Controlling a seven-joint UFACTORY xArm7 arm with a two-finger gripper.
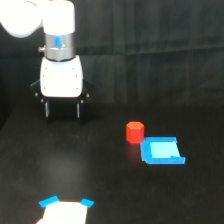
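Note:
High at the left of the camera view hangs my gripper, under a white arm with a blue band. Its dark fingers stand wide apart, so it is open, and nothing shows between them. A small red block rests on the black table right of the middle, well to the right of the gripper. Close to it, slightly nearer the camera, lies a pale square edged with blue tape. The block is outside this square, near its upper left corner.
At the bottom edge a pale patch with blue tape at its corners is partly cut off, with a bit of red at its left. The black table between it and the gripper is bare. Dark curtain hangs behind.

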